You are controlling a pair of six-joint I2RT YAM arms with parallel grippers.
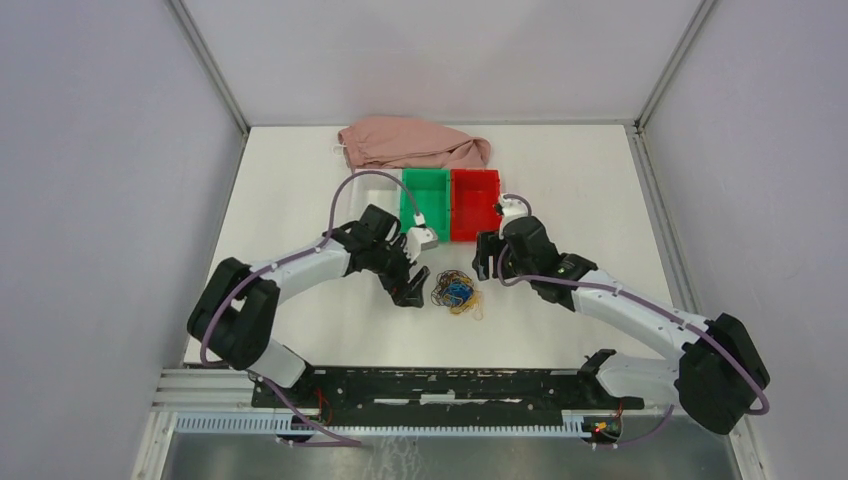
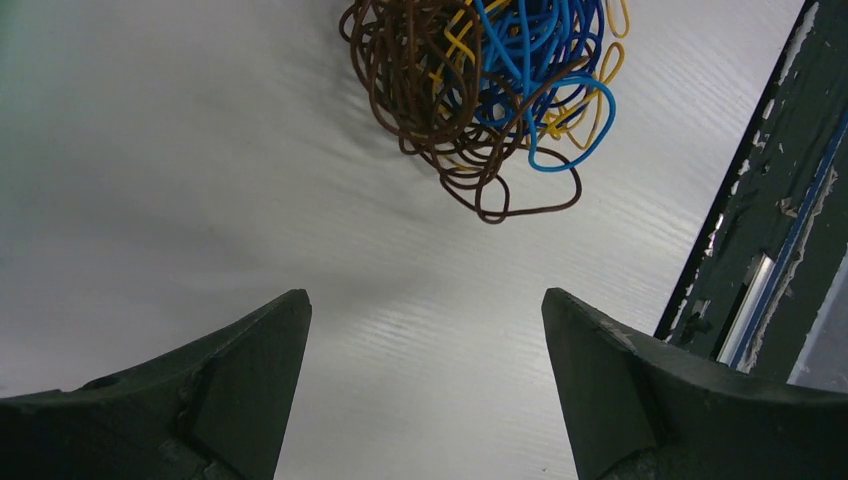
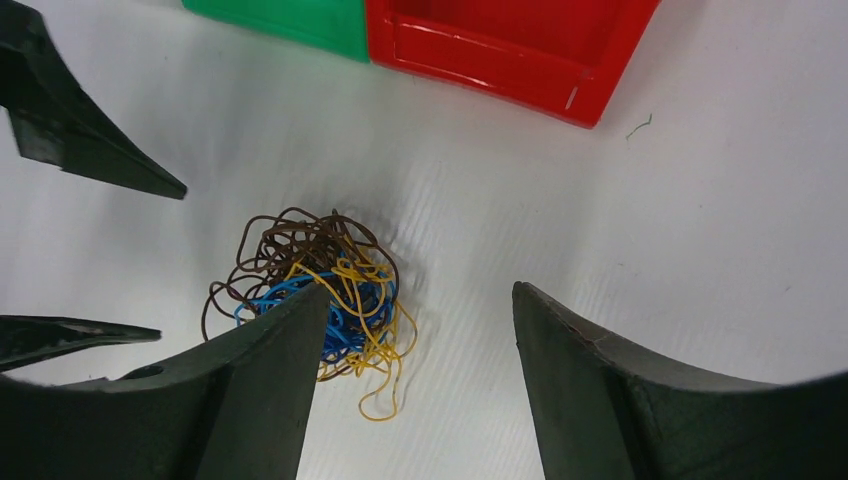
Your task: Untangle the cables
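A tangled heap of brown, blue and yellow cables (image 1: 455, 293) lies on the white table in front of the bins. Close on its left, my left gripper (image 1: 410, 290) stands open; in the left wrist view the cables (image 2: 420, 70) sit above and between its fingertips, nothing held. My right gripper (image 1: 488, 258) hangs above and right of the heap. In the right wrist view its fingers are apart, with empty table between them and the cables (image 3: 305, 240) beside and partly behind the left finger. The left gripper's fingers also show at that view's left edge.
White, green (image 1: 425, 205) and red (image 1: 475, 205) bins stand behind the cables, with a pink cloth (image 1: 410, 140) at the back. The table is clear to the sides of the heap and in front of it.
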